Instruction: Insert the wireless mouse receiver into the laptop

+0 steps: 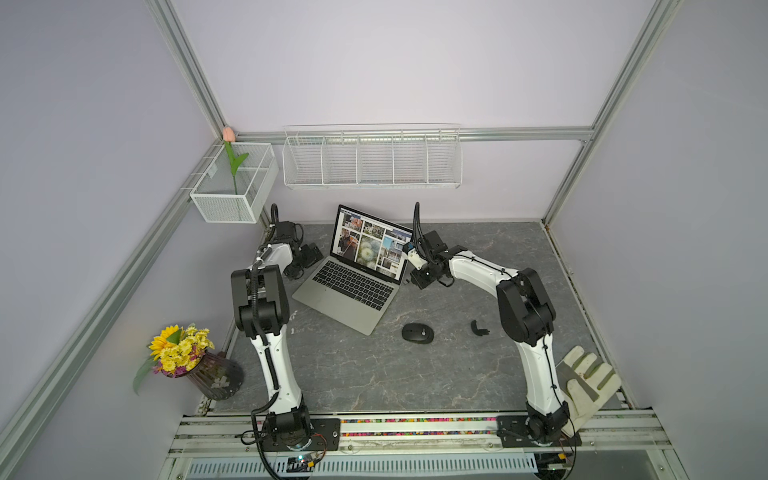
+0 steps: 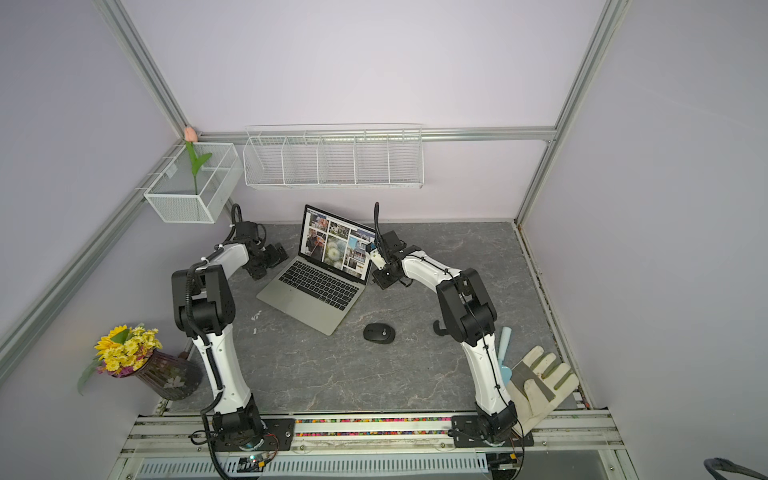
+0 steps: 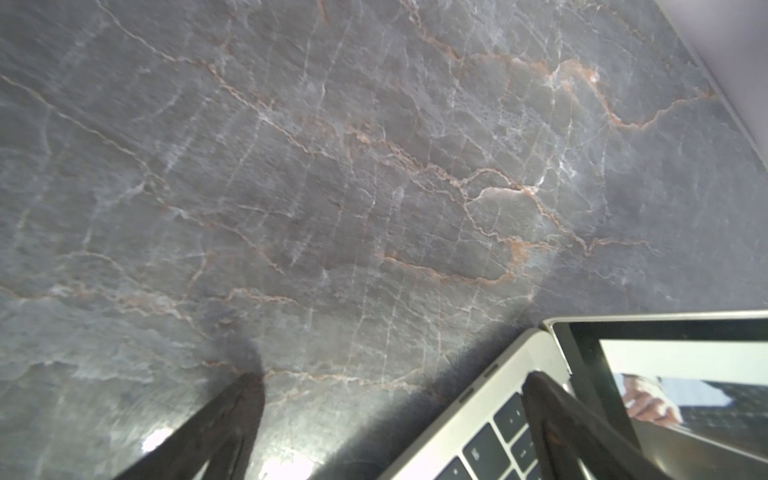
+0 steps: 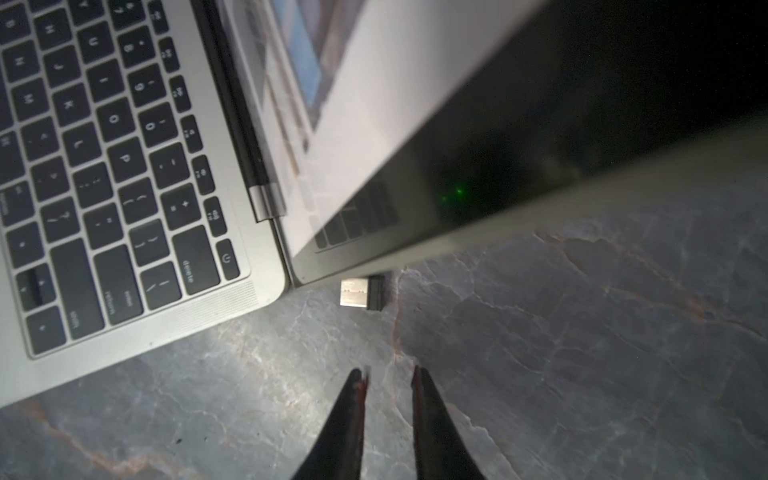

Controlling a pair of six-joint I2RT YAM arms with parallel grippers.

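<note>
The open laptop (image 1: 340, 292) sits mid-table, screen lit. The small USB receiver (image 4: 361, 293), silver with a black end, lies on the table just off the laptop's right rear corner, in the right wrist view. My right gripper hangs beside that corner, short of the receiver in that view, partly open with nothing between its fingers. My left gripper is open and empty, over the table at the laptop's left rear corner.
A mouse (image 1: 417, 333) and a small black object (image 1: 479, 329) lie in front. A flower vase (image 1: 214, 376) stands front left, a glove (image 1: 586, 388) front right. Wire baskets (image 1: 372, 160) hang behind. The table's middle front is otherwise clear.
</note>
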